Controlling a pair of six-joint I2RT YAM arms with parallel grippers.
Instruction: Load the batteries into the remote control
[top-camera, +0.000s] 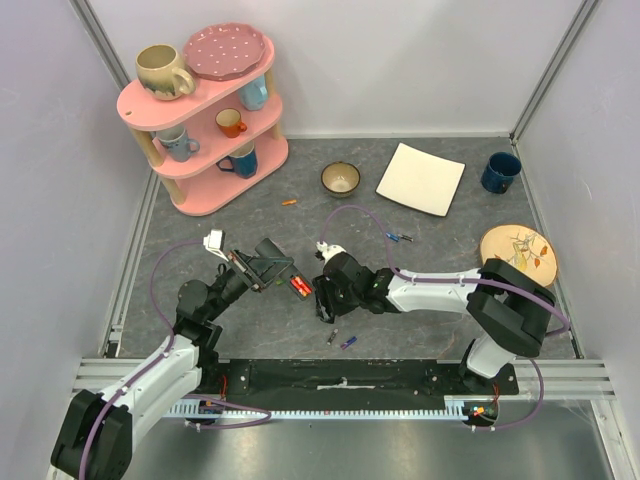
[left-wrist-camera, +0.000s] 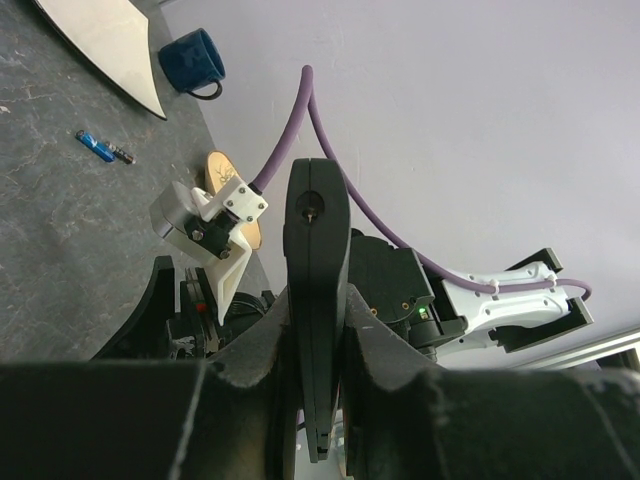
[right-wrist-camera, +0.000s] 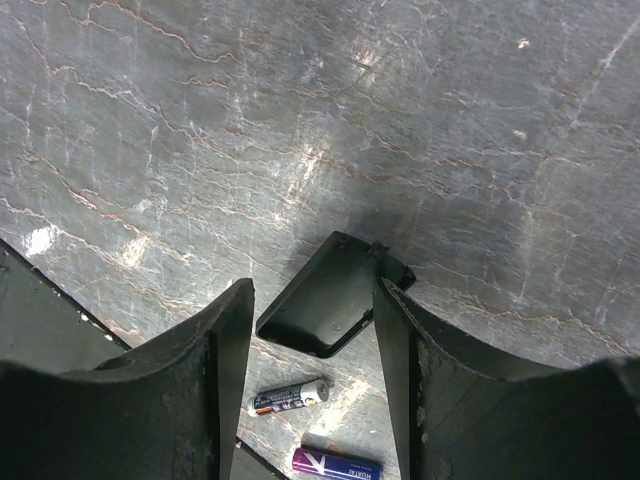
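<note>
My left gripper is shut on the black remote, held above the counter; in the top view red batteries show in its open compartment. My right gripper is open, pointed down over a small black cover on the counter, one finger beside each end or side of it. Near the cover lie a silver-black battery and a purple battery. Farther back lie blue and dark batteries, and a small orange item, probably a battery, lies left of the bowl.
A pink shelf with cups stands at back left. A bowl, white board, blue mug and round wooden plate line the back and right. The counter's middle front is mostly clear.
</note>
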